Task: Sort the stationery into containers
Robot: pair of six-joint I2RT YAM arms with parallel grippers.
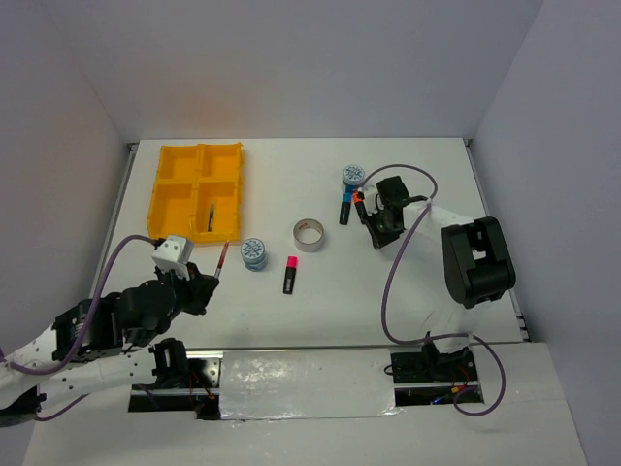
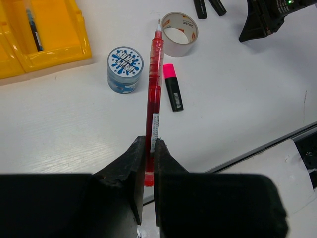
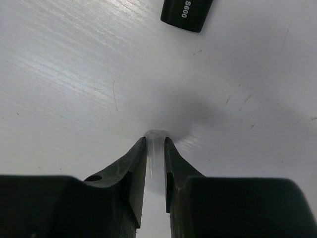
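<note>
My left gripper is shut on a red pen, pointing upward in the left wrist view. My right gripper is low over the bare table, a narrow pale strip between its fingertips; I cannot tell whether that is an object. A black marker end lies beyond it. Two markers lie near that gripper, partly hidden in the top view. A pink-capped highlighter, a tape roll and blue-lidded jars stand on the table. The yellow divided container holds a pen.
The table is clear along its front middle. A second jar stands at the back, near the markers. Grey walls border the workspace.
</note>
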